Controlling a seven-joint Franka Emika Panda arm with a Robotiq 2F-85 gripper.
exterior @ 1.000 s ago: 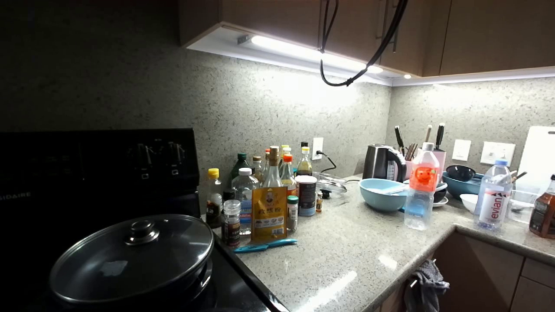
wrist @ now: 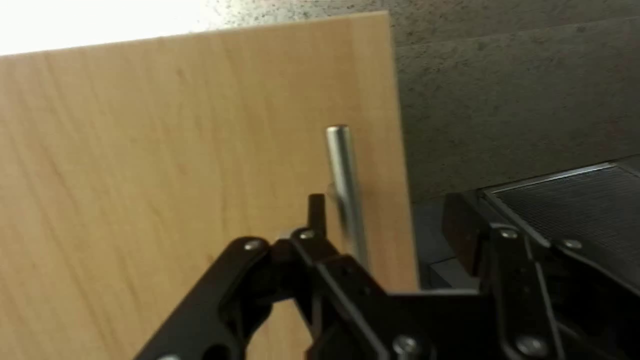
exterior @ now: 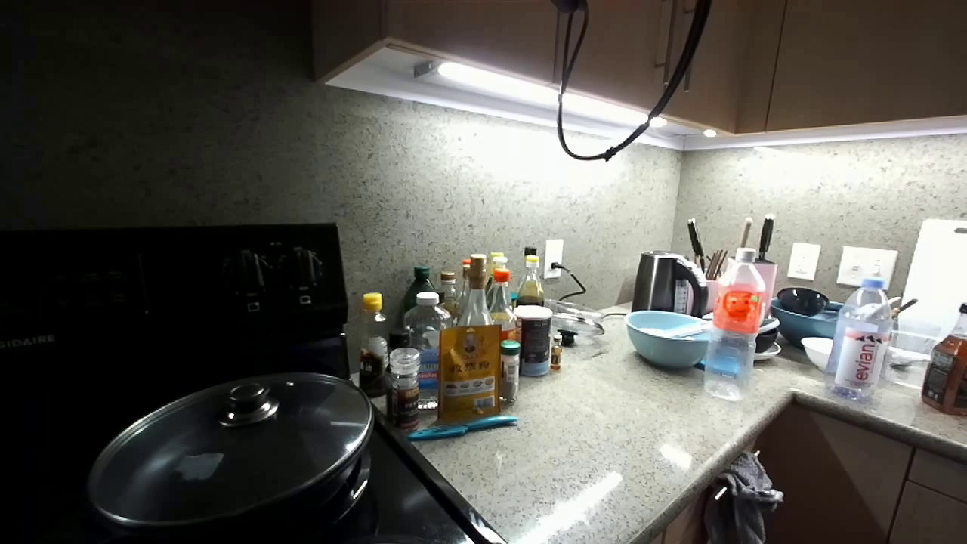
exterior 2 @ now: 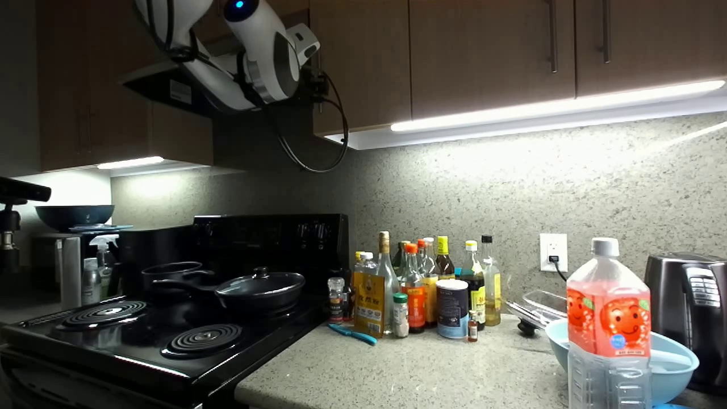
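Note:
A pale wooden cabinet door [wrist: 180, 162] fills much of the wrist view, with a slim metal bar handle [wrist: 340, 159] near its right edge. My gripper has a wide gap between its fingers, and the handle's lower part lies in that gap as seen here. The left finger [wrist: 316, 213] appears close beside the bar; the right finger [wrist: 460, 231] is beyond the door's edge. Whether either touches cannot be told. In the second exterior view, the white arm [exterior 2: 269, 58] reaches up to the upper cabinets, its gripper mostly hidden.
Below the cabinets, several bottles [exterior 2: 412, 286] crowd the counter [exterior 2: 409, 375]. A lidded pan [exterior: 240, 453] sits on the stove. A large bottle with a red label [exterior 2: 608, 313] stands by a blue bowl [exterior: 668, 344]. The front of the counter is clear.
The black cable hanging from the arm has dropped slightly and its loop has shifted a little. Counter and stove items look unmoved.

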